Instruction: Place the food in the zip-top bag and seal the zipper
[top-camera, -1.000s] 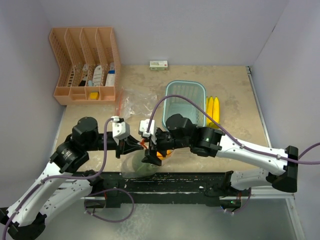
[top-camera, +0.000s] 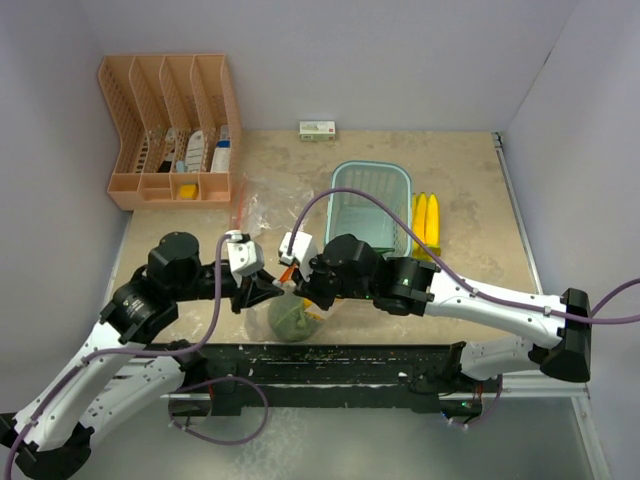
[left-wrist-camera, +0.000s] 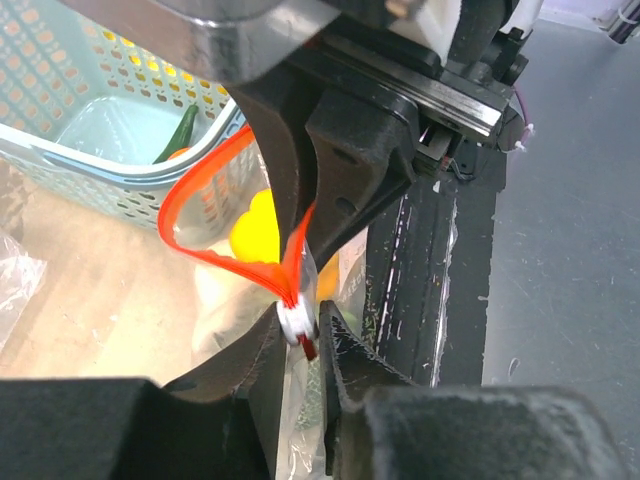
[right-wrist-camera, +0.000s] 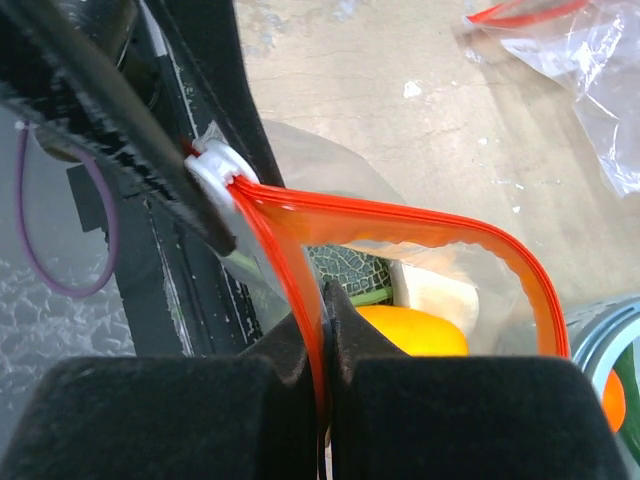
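Observation:
The clear zip top bag (right-wrist-camera: 450, 255), with an orange zipper strip (right-wrist-camera: 400, 215), hangs partly open between my grippers. Inside it are a yellow-orange piece of food (right-wrist-camera: 410, 330), a white piece (right-wrist-camera: 436, 293) and a dark green textured one (right-wrist-camera: 350, 268). In the left wrist view, a white zipper slider (left-wrist-camera: 297, 320) sits between the fingertips of my left gripper; how firmly they press on it is unclear. My right gripper is shut on one side of the orange strip, which runs down between its fingers. From above, both grippers meet over the bag (top-camera: 290, 320).
A blue-green basket (top-camera: 345, 170) stands behind the right arm, with yellow food (top-camera: 432, 220) to its right. Another clear bag (top-camera: 275, 205) lies flat on the table. Farther back are a pink divided rack (top-camera: 150, 190) and a small box (top-camera: 317, 130).
The bag's lower part has shifted a little beneath the grippers. My left gripper moved slightly right. The right gripper shifted a little too.

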